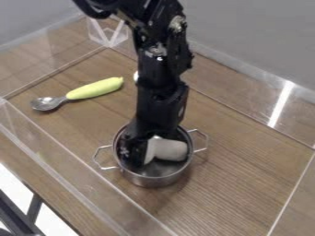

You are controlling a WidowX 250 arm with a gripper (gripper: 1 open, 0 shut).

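Note:
My black gripper [147,138] reaches down into a steel pot [154,177] with two side handles, standing on the wooden counter. Inside the pot lies a pale, whitish object [169,150], right at the gripper's lower end. The fingers are mostly hidden by the gripper body and the pot, so whether they touch the object is unclear.
A yellow-handled spoon [95,89] with a metal head lies at the back left. A clear plastic item [107,32] stands behind it. Transparent panels edge the counter at the left. The counter right of the pot is clear.

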